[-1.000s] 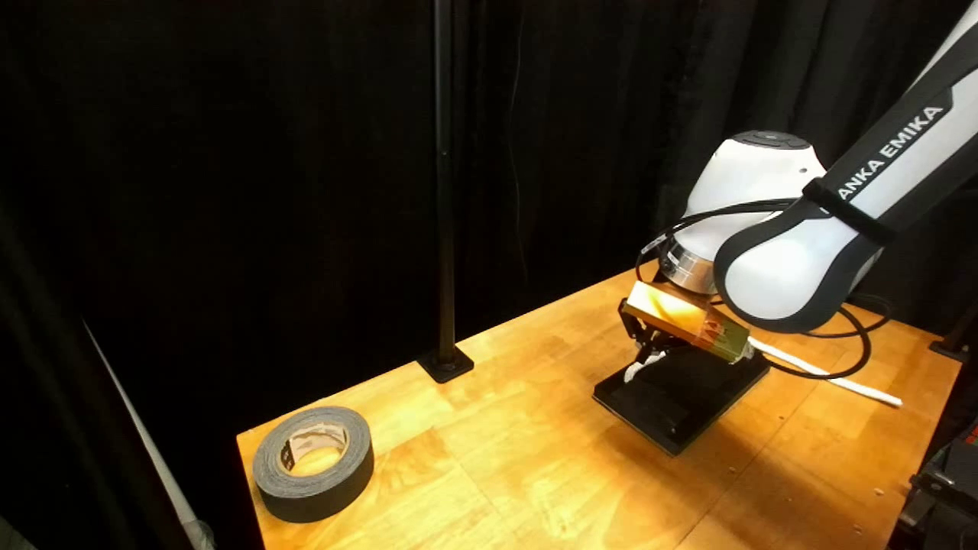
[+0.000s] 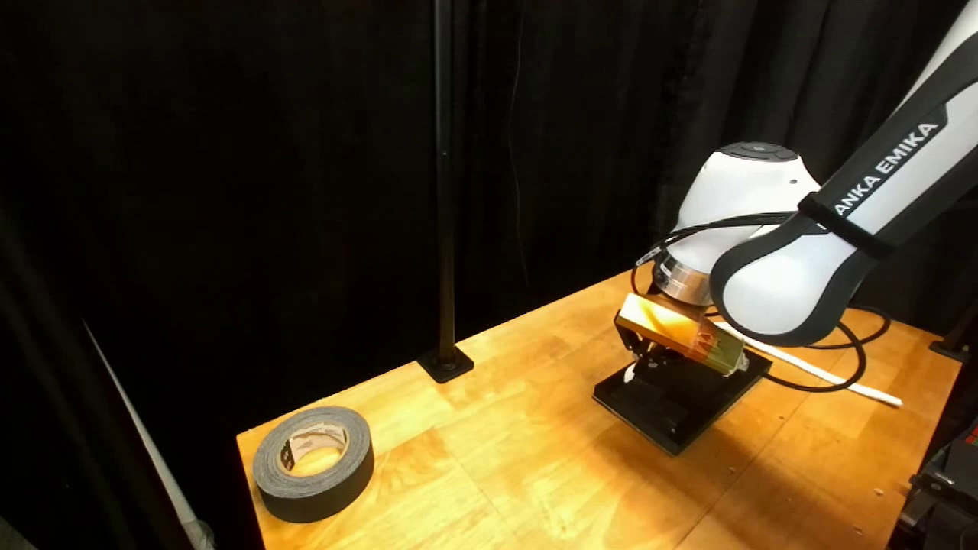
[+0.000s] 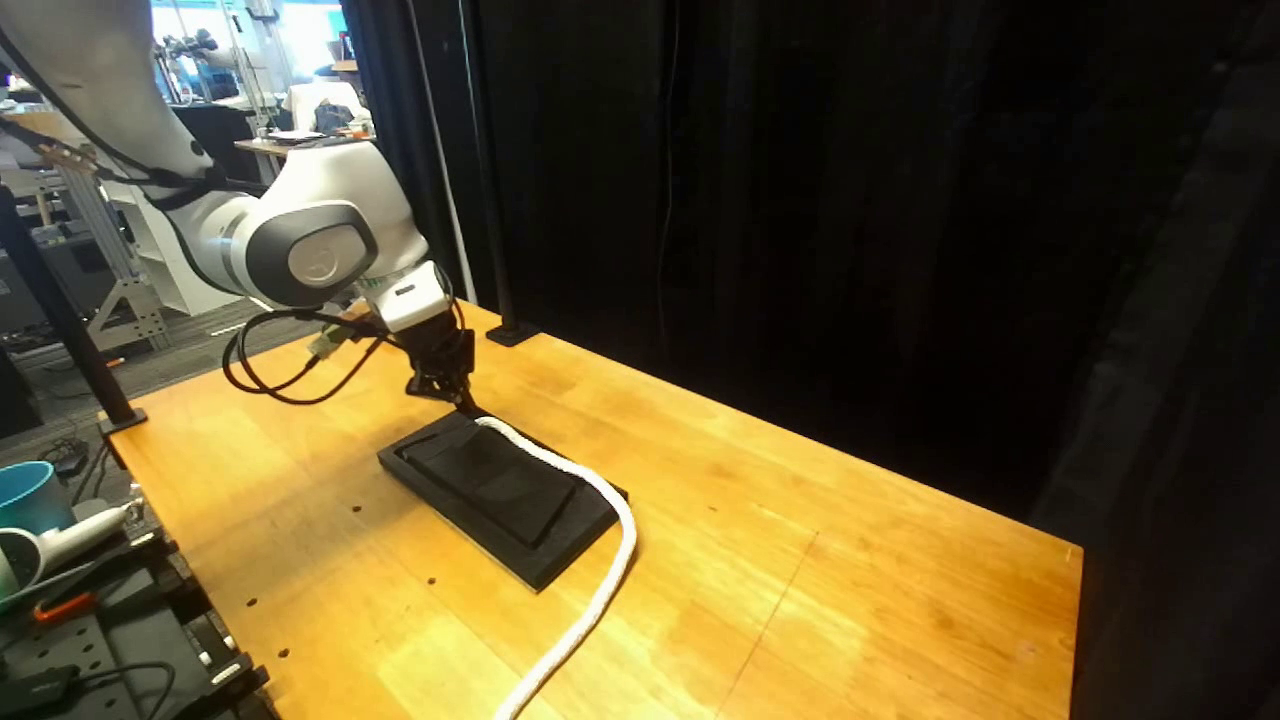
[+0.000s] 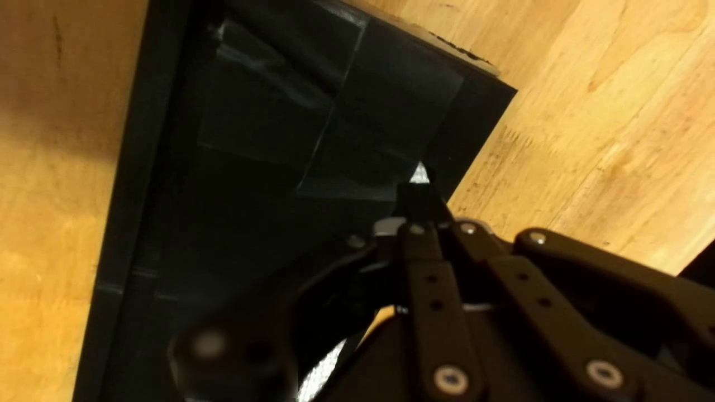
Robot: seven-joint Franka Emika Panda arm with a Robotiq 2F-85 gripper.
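Observation:
A white rope (image 3: pixel 584 472) curves across the tabletop and over a black flat board (image 3: pixel 414 470). Its far end lies at the board's edge, at the tips of my gripper (image 3: pixel 463 406). In the wrist view the fingers are together, and a bit of the rope's tip (image 4: pixel 420 175) peeks out just beyond the gripper. Another stretch of rope (image 4: pixel 323 372) shows below the finger linkages; the part between is hidden. No rope is visible between the fingers. In exterior view 1 the gripper (image 2: pixel 639 356) is low over the board (image 2: pixel 674 403), the rope tip (image 2: pixel 629 372) beside it.
A roll of dark tape (image 2: pixel 314 463) lies on the table's far left corner in exterior view 1. A black post base (image 2: pixel 446 363) stands at the back edge. Much of the wooden table (image 3: pixel 840 564) is bare. Black cables (image 2: pixel 854 359) loop off the arm.
The hand has come down slightly and a little to the left in exterior view 1. Less of the rope's tip shows under the gripper, and more of the rope shows behind the hand.

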